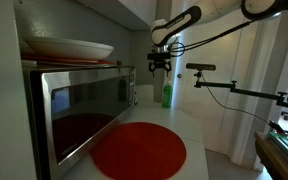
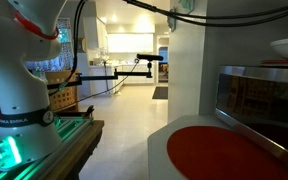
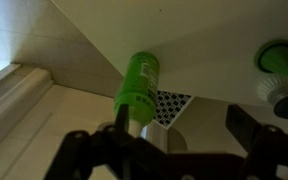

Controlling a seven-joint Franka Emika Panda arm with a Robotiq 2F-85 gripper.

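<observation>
At the far end of the counter, my gripper (image 1: 160,69) hangs in the air above a green bottle (image 1: 167,95). In the wrist view the gripper is open, its dark fingers wide apart with no object held between them. The green bottle (image 3: 138,92) shows there close to the left fingertip; whether they touch I cannot tell. By the right edge of that view are a green-topped item (image 3: 276,58) and a small container with a pale rim (image 3: 281,95). The second exterior view does not show the gripper.
A large red round mat (image 1: 139,150) lies on the near white counter (image 1: 189,128). Along the counter's left side stands a microwave (image 1: 96,98), with a white bowl (image 1: 69,49) on top. Open floor lies beyond the counter's right edge.
</observation>
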